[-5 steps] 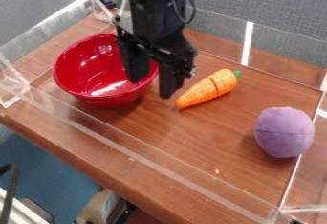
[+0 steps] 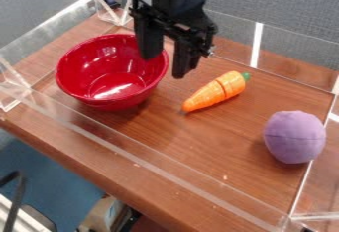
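A dark robot gripper (image 2: pixel 169 56) reaches down from the top centre, its fingertips apart over the back right of a red bowl (image 2: pixel 93 79), with nothing seen held between them. An orange toy carrot (image 2: pixel 212 93) with a green tip lies on the wooden table right of the bowl. A purple ball (image 2: pixel 294 136) rests further right.
Clear plastic walls (image 2: pixel 314 216) border the wooden tabletop (image 2: pixel 172 172). The front middle of the table is bare. A grey partition stands behind, and some hardware sits below the table's front left edge.
The gripper has risen and moved slightly back over the last second, uncovering more of the bowl. The bowl, carrot and ball have stayed in place.
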